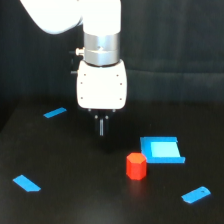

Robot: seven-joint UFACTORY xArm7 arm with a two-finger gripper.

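Observation:
My gripper (101,126) hangs below the white hand, left of the image centre, pointing down above the dark table. Its dark fingers are small and close together; whether they are open or shut is hard to make out. No object shows between them. To the lower right of the gripper, and apart from it, a red block (136,166) rests on the table. Just behind and to the right of the block lies a blue tray (161,140) with a pale, whitish-blue inside.
Flat blue strips lie at the left front (27,184), the right front (196,195) and the back left (55,112). Between them the dark table is mostly bare. A dark curtain (170,60) hangs behind.

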